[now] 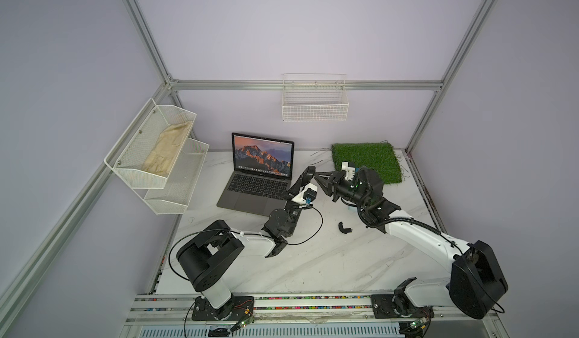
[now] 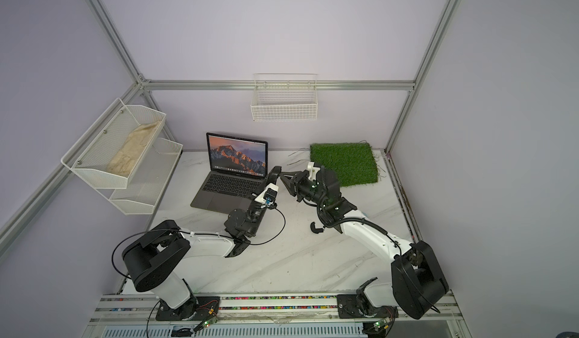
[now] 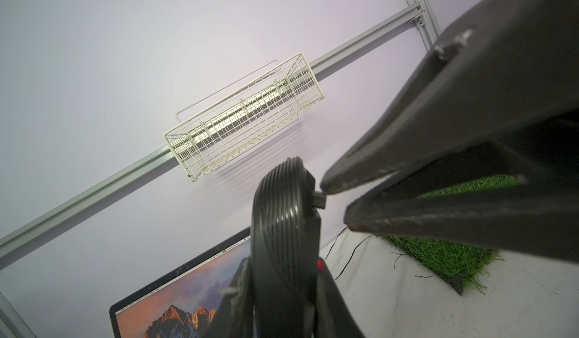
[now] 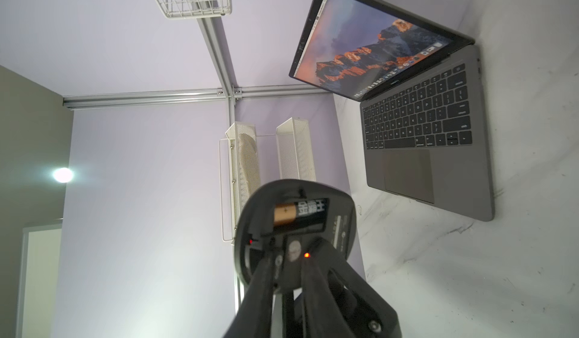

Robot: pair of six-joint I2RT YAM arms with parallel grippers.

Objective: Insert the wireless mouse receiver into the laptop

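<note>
The black mouse (image 3: 283, 235) is held up above the table, with my left gripper shut on it. Its underside faces my right gripper, showing an uncovered bay with a battery (image 4: 286, 213). From that side juts a small dark stub that looks like the receiver (image 3: 318, 199). My right gripper's fingertips (image 3: 355, 218) are part open just beside the stub, apart from it in the left wrist view, with nothing seen between them. The laptop (image 4: 416, 114) stands open behind the arms, its right side edge (image 4: 482, 126) bare.
A small curved black piece, perhaps the mouse's cover (image 1: 344, 227), lies on the table below the right gripper. Green turf (image 1: 368, 161) is at the back right. The front of the table (image 1: 325, 265) is clear.
</note>
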